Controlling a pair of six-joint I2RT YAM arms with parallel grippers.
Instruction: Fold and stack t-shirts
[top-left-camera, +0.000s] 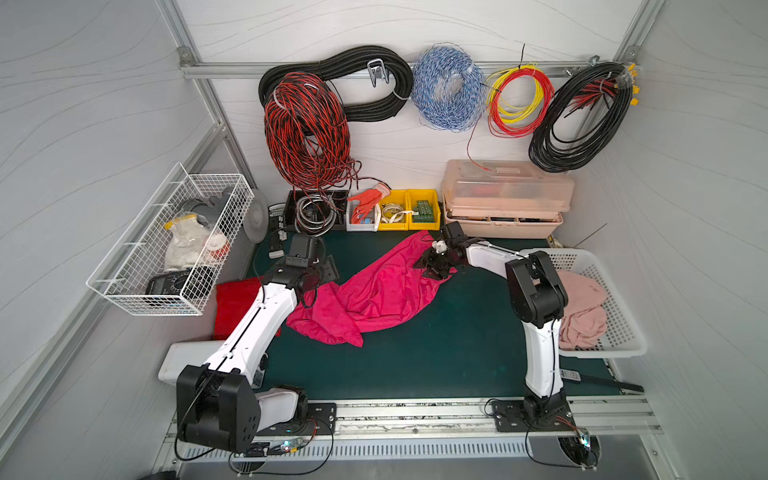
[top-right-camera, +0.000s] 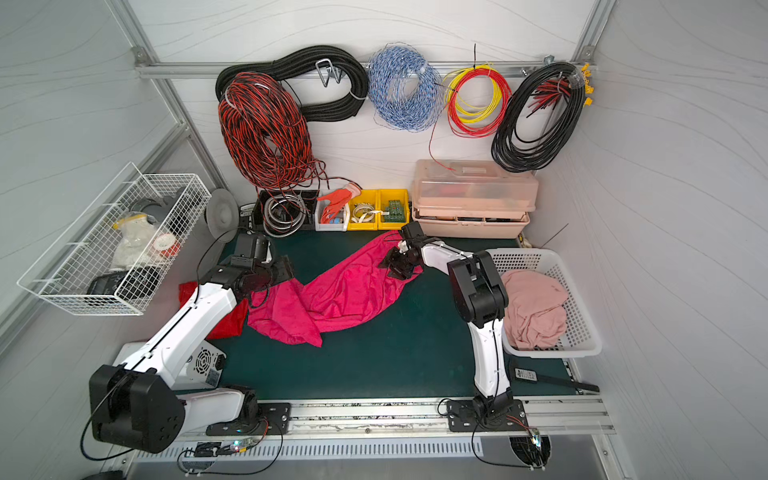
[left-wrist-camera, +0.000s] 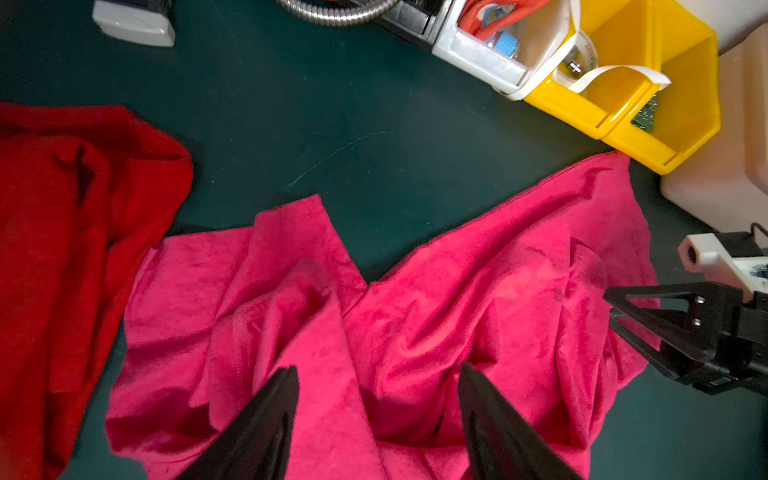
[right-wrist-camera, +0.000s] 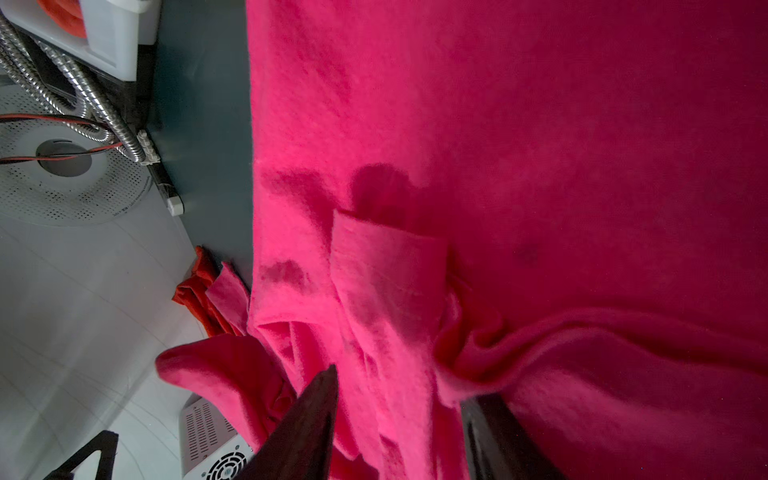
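A crumpled pink shirt (top-left-camera: 384, 292) lies spread diagonally on the dark green table, its folds bunched toward the left end. Above that left end hangs my left gripper, its fingers wide apart and nothing between them. My right gripper is down at the shirt's right part, fingers partly open, with pink folds between and around the fingers; whether any cloth is gripped I cannot tell. Folded red cloth (left-wrist-camera: 64, 264) lies left of the pink shirt, partly behind my left arm in the top views.
A white basket (top-right-camera: 588, 320) with light pink cloth (top-right-camera: 532, 308) stands at the right. Yellow bins (top-left-camera: 422, 196) and a peach toolbox (top-left-camera: 508, 196) line the back. A wire basket (top-left-camera: 128, 300) hangs at the left. The front middle of the table is clear.
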